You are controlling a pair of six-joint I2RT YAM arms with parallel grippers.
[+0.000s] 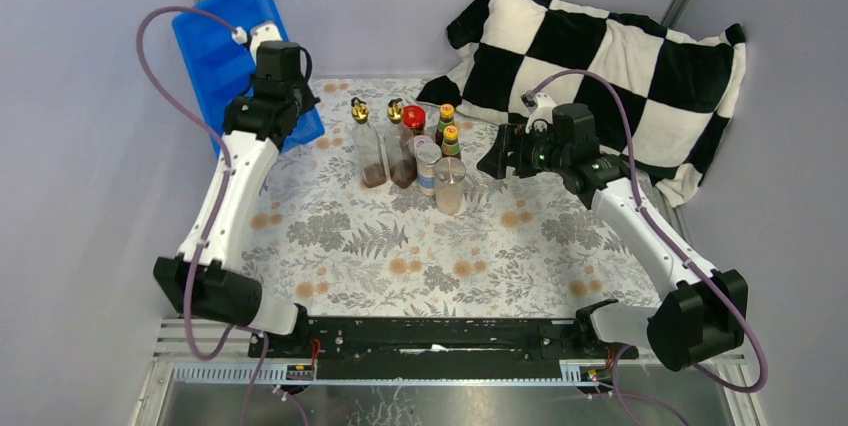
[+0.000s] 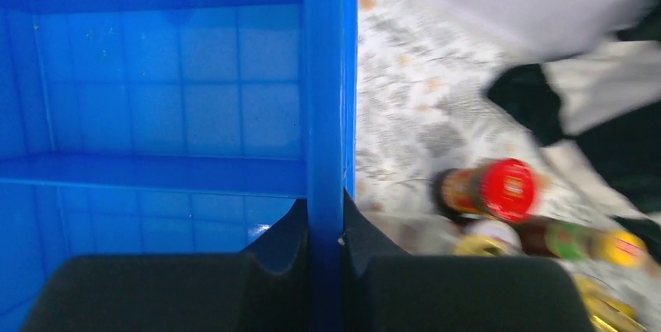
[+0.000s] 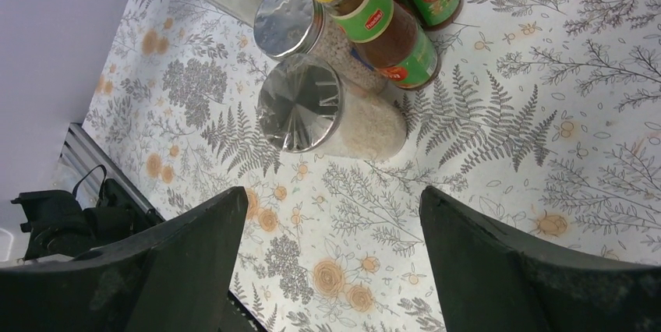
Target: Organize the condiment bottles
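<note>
A blue divided bin (image 1: 215,51) is off the table at the back left, tilted, and my left gripper is shut on its side wall. Its visible compartments look empty in the left wrist view. Grouped mid-table are two gold-topped glass bottles (image 1: 367,146), a red-capped jar (image 1: 414,118), two yellow-capped sauce bottles (image 3: 374,24), a silver-lidded jar of pale grains (image 3: 288,20) and a wider silver-lidded jar (image 3: 343,118). Right of this group, my right gripper stands open, bare patterned cloth showing between its fingers.
A black-and-white checkered pillow (image 1: 600,56) is at the back right, close behind the bottles. The front of the patterned tabletop (image 1: 440,276) is clear. Grey walls bound both sides.
</note>
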